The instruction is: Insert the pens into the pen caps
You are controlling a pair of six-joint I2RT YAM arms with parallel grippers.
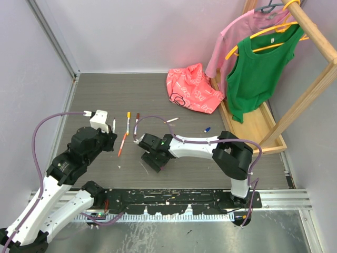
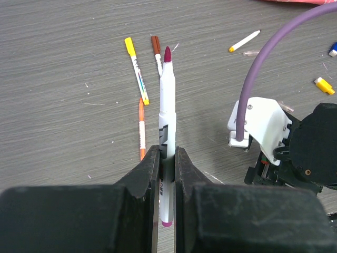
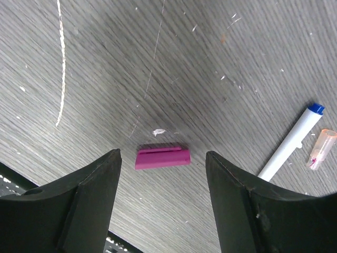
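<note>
My left gripper is shut on a white pen (image 2: 167,95) with a magenta tip, held upright in the left wrist view. My right gripper is open over the table, a magenta cap (image 3: 162,159) lying between its fingertips. A blue-ended white pen (image 3: 291,138) and a clear orange-tinted cap (image 3: 321,149) lie to its right. A yellow pen (image 2: 137,74), an orange pen (image 2: 141,132), a brown pen (image 2: 156,52), a yellow-tipped pen (image 2: 245,41), a yellow cap (image 2: 324,86) and a blue cap (image 2: 333,51) lie on the table.
A pink printed cloth (image 1: 190,87) lies at the back. A wooden rack (image 1: 316,89) with hanging garments stands at the right. The table (image 1: 95,89) is clear at the back left.
</note>
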